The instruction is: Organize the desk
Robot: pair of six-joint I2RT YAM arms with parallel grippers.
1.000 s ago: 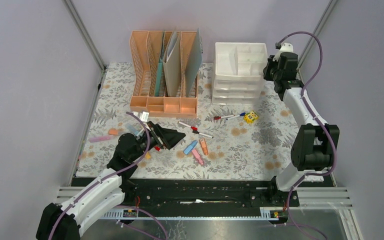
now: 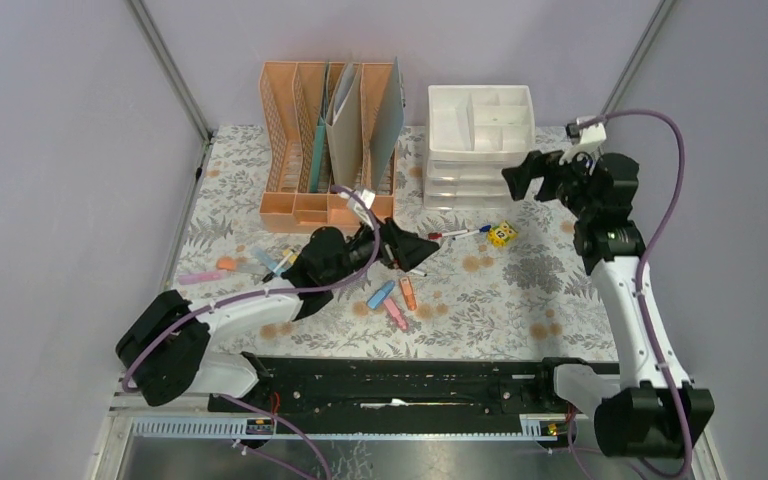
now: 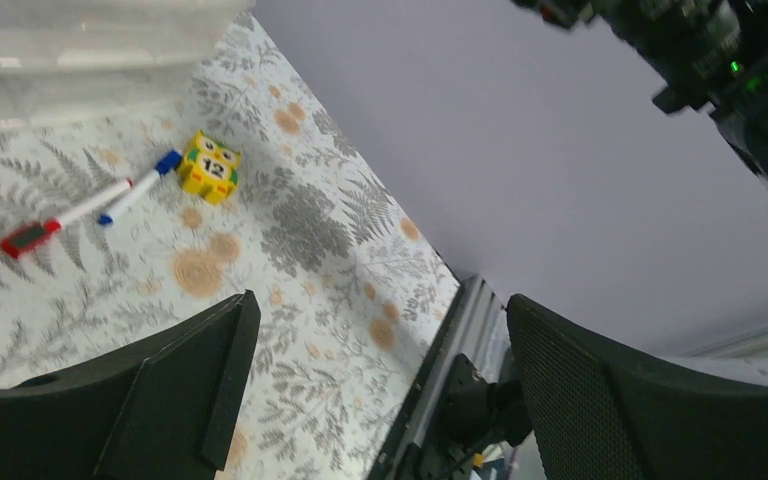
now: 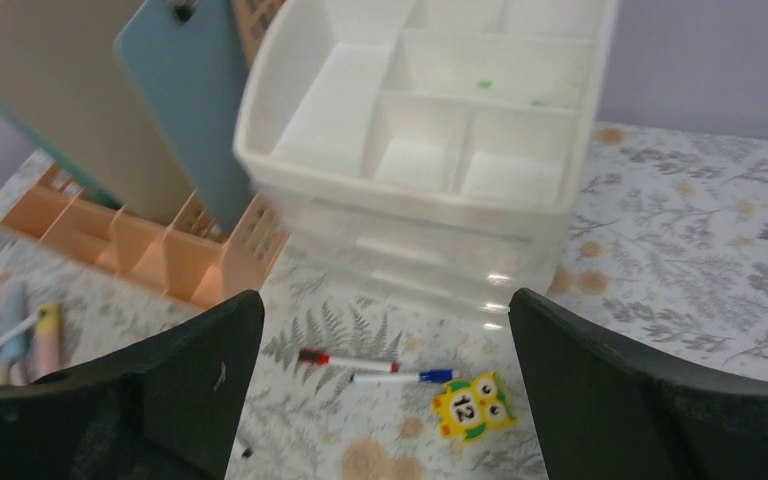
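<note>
My left gripper (image 2: pixel 408 250) hangs open over the middle of the desk, above loose markers. My right gripper (image 2: pixel 528 175) stands open beside the white drawer box (image 2: pixel 450 120). A red-capped marker (image 3: pixel 80 208), a blue-capped marker (image 3: pixel 140 190) and a yellow owl item (image 3: pixel 210 165) lie in front of the box. Highlighters, such as a blue one (image 2: pixel 380 295), an orange one (image 2: pixel 407 293) and a pink one (image 2: pixel 395 314), lie near the front. More stationery lies at the left, partly hidden by the left arm.
A peach file organizer (image 2: pixel 278 205) holds several folders, with small compartments along its front. The patterned desk (image 2: pixel 550 290) is clear at the front right. Grey walls border the desk.
My left gripper has moved right and up across the desk. My right gripper has come forward and slightly left beside the drawer box, its arm shifting toward the front.
</note>
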